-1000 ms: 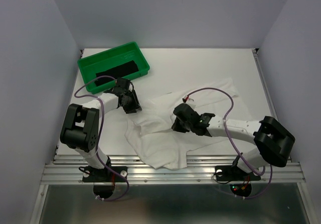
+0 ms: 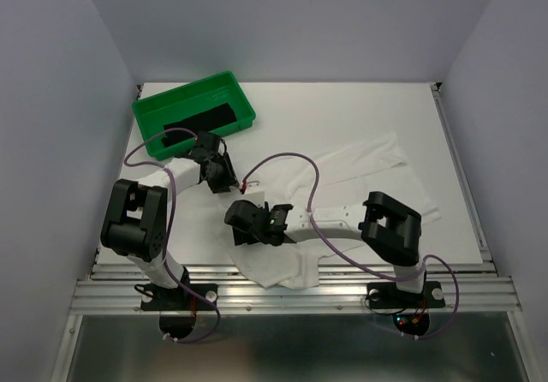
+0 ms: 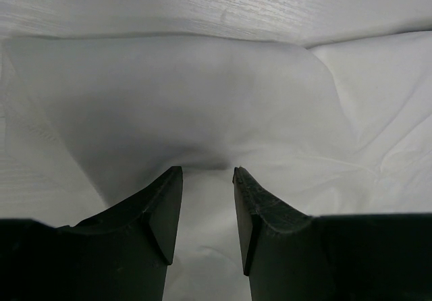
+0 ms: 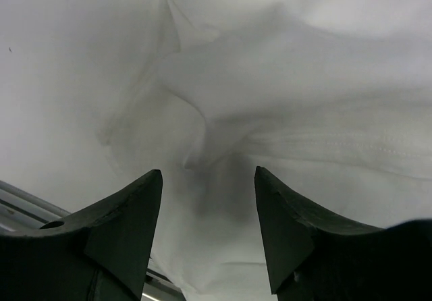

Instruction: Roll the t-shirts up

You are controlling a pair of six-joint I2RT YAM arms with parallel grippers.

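A white t-shirt (image 2: 278, 266) lies spread and rumpled across the white table, its wider part reaching to the right. At its left upper edge is my left gripper (image 2: 229, 190), its fingers (image 3: 165, 196) drawn in on a fold of the white cloth (image 3: 202, 92). My right gripper (image 2: 239, 240) is low over the left part of the shirt, just in front of the left one. In the right wrist view its fingers (image 4: 138, 203) stand wide apart above a crease in the fabric (image 4: 223, 129). The arms hide part of the shirt in the top view.
A green bin (image 2: 237, 93) with something black inside (image 2: 205, 120) stands at the back left, behind the left arm. Bare table (image 2: 342, 108) is free at the back. A metal rail (image 2: 282, 299) runs along the front edge.
My right arm has swung left across the shirt, bringing its gripper from the middle to the shirt's left side. The left arm stays nearly still at the cloth's edge.
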